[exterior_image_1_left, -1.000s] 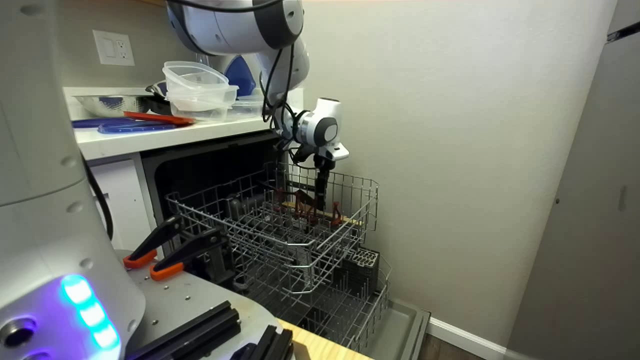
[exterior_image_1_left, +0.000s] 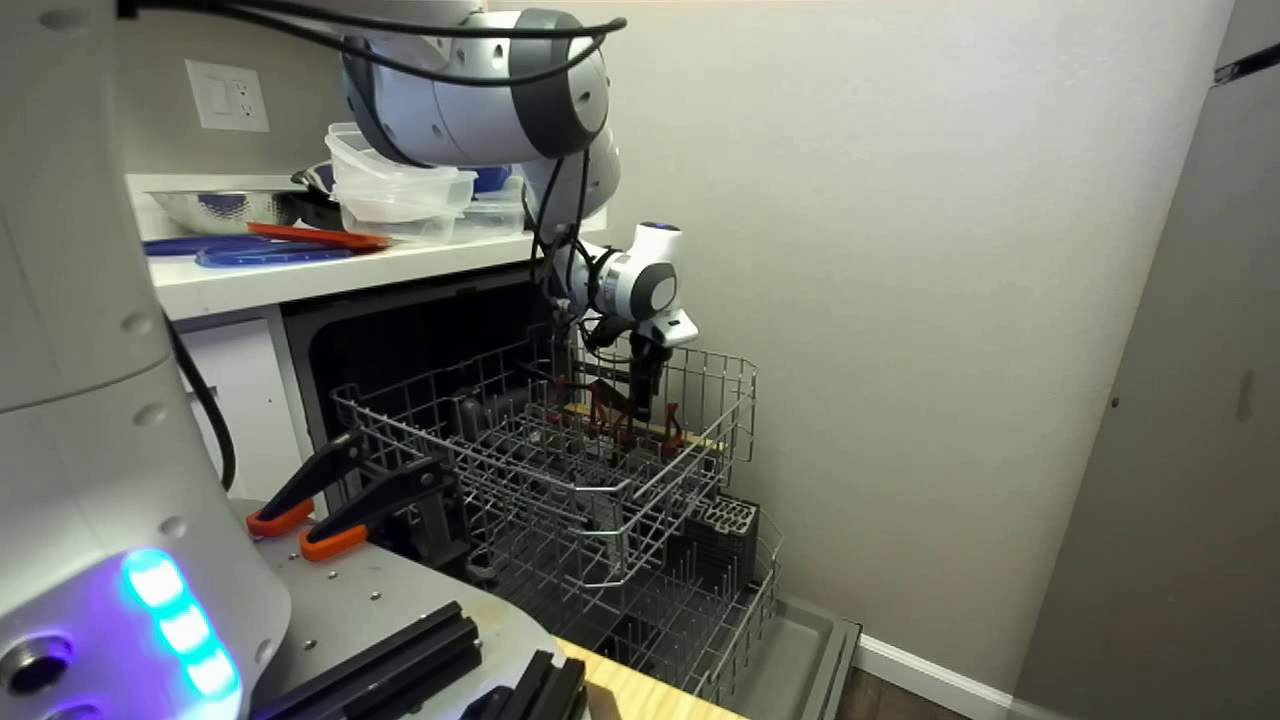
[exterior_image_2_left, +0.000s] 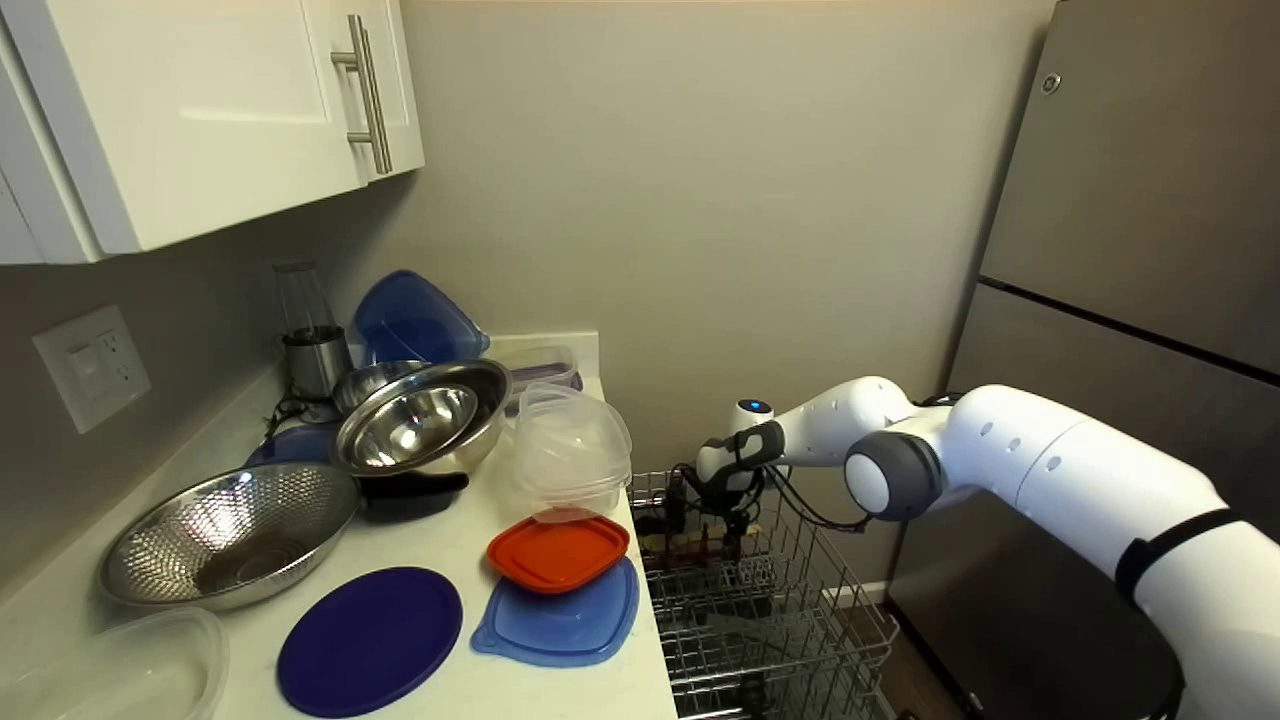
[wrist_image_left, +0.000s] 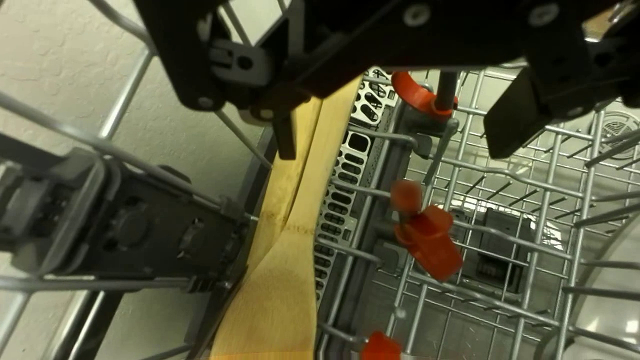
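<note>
My gripper is open over the upper dishwasher rack (exterior_image_1_left: 672, 478), with no object held between its fingers. Two wooden utensils (wrist_image_left: 309, 174) lie side by side along the rack's edge, one broadening into a flat blade. In the wrist view, the left fingertip overlaps the wooden handles, while the right one is over the wire tines; whether either touches anything cannot be told. Exterior view 1 shows the gripper (exterior_image_1_left: 644, 402) pointing down among the wires at the rack's far side.
Red clips (wrist_image_left: 435, 243) stand up from the rack beside the wood. Wire sides of the rack surround the hand, close to the wall. On the counter (exterior_image_2_left: 504, 672) sit a colander (exterior_image_2_left: 240, 528), steel bowls, clear containers (exterior_image_2_left: 570, 450) and several lids.
The arm and hand have come down, bringing the gripper's body deeper into the upper rack. The rack looks unmoved.
</note>
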